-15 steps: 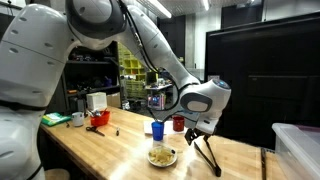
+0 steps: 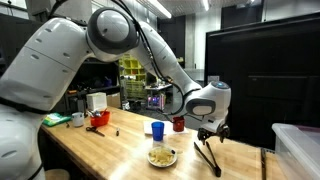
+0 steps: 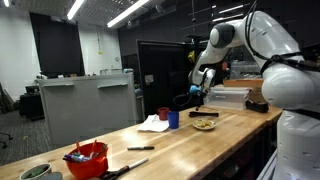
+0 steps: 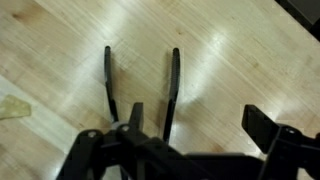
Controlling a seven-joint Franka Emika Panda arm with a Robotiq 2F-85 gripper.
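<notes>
Dark tongs (image 2: 207, 159) lie on the wooden table, their two slim arms spread in a narrow V. My gripper (image 2: 213, 131) hangs above them, apart from the table. Seen from the wrist, the tongs' arms (image 4: 173, 85) point away from me, and their near end is hidden behind the gripper. The gripper is open, its black fingers (image 4: 262, 128) wide apart, with the right tong arm in line with the gap. Nothing is held.
A plate of yellowish food (image 2: 161, 154) sits left of the tongs. Behind it stand a blue cup (image 2: 158, 130) and a red cup (image 2: 179, 124). A thin dark stick (image 2: 263, 164) lies to the right, near a clear plastic bin (image 2: 298, 150). A red container (image 3: 86, 160) stands farther along the table.
Compared with about a second ago, my gripper has shifted slightly right, above the tongs. The tongs, plate and cups have stayed in place.
</notes>
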